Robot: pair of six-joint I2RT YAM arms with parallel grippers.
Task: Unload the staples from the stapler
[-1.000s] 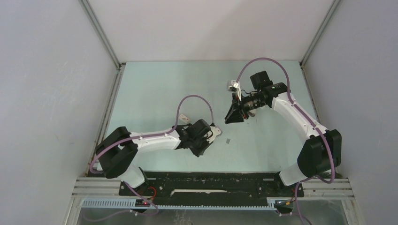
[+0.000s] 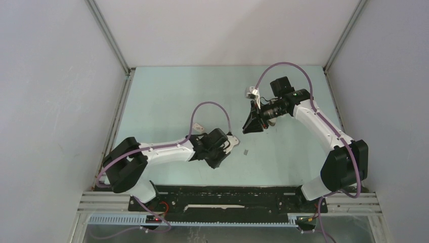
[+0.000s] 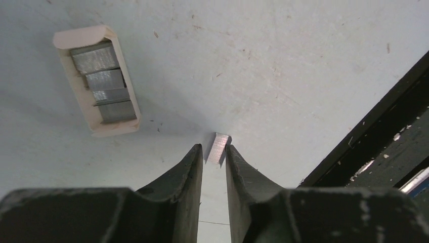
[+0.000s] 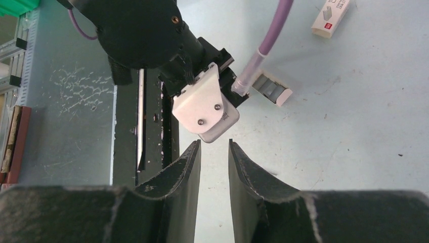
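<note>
A small silvery staple strip (image 3: pixel 218 148) lies on the white tabletop, just beyond the slightly parted fingertips of my left gripper in the left wrist view. Another shows as a small grey piece (image 2: pixel 246 152) in the top view, to the right of my left gripper. Nothing is clearly held between those fingers. An open box of staples (image 3: pixel 115 112) lies to its upper left. My right gripper is a little open and empty, above the table at the right of the top view. I cannot identify the stapler in these views.
A white printed box (image 4: pixel 330 18) lies beyond the left arm. The table's dark front edge (image 2: pixel 227 189) runs close by. The back-left area of the tabletop (image 2: pixel 162 91) is clear.
The left arm has shifted very slightly. The right arm looks unchanged.
</note>
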